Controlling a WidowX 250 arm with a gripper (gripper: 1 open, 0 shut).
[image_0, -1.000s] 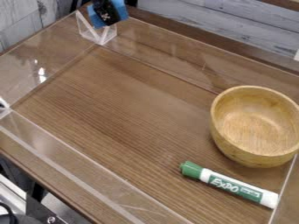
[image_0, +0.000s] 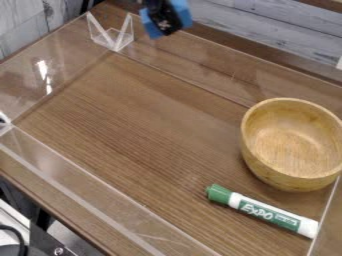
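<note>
My gripper (image_0: 158, 20) is at the top centre, black, shut on a blue object (image_0: 171, 20), held in the air. Below and left of it a clear plastic container (image_0: 110, 34) stands at the back left of the wooden table (image_0: 134, 120). A tan bowl (image_0: 287, 165) sits at the right, and a green and white Expo marker (image_0: 263, 210) lies at the front right.
The middle and front left of the table are clear. A clear strip runs along the back right. Clear strips run along the left and front edges.
My gripper and the blue object have moved right from above the clear container. The bowl and marker have not moved.
</note>
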